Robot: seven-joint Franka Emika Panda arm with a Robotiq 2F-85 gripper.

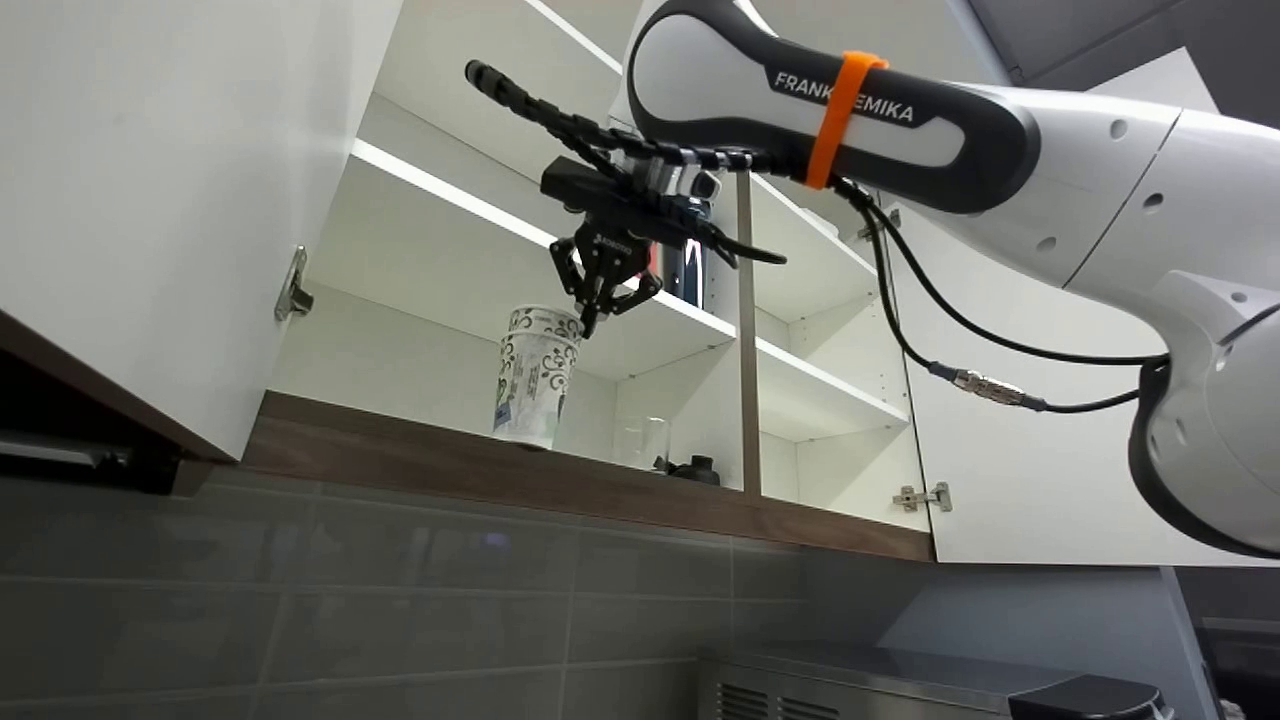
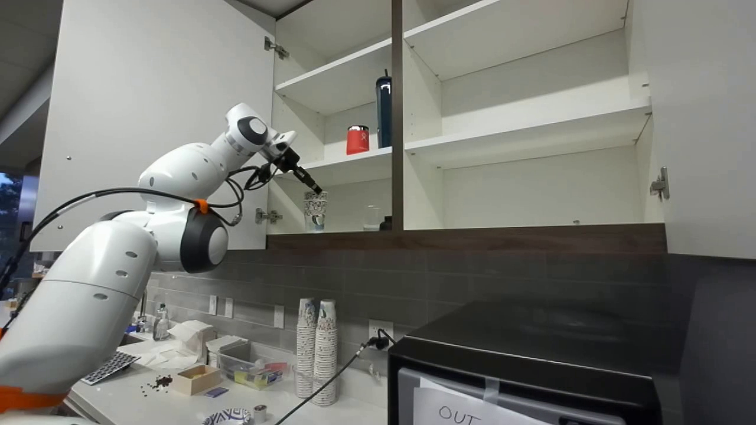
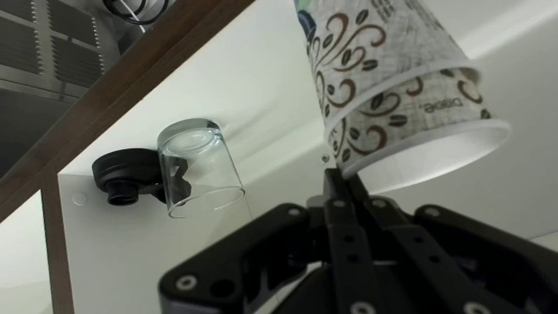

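Two patterned paper cups, one nested in the other, stand near the front edge of the cabinet's bottom shelf. The inner cup sticks up partway out of the outer cup, so two rims show in the wrist view. My gripper is shut, with its fingertips at the near edge of the inner cup's rim; the thin wall appears pinched between them. From outside, the gripper points down at the right side of the cups. In exterior view 2 the cups sit just below the fingertips.
An upright clear glass and a black lid-like part stand beside the cups. A red mug and dark tumbler occupy the shelf above. The open cabinet door flanks the left; the shelf's right compartment is empty.
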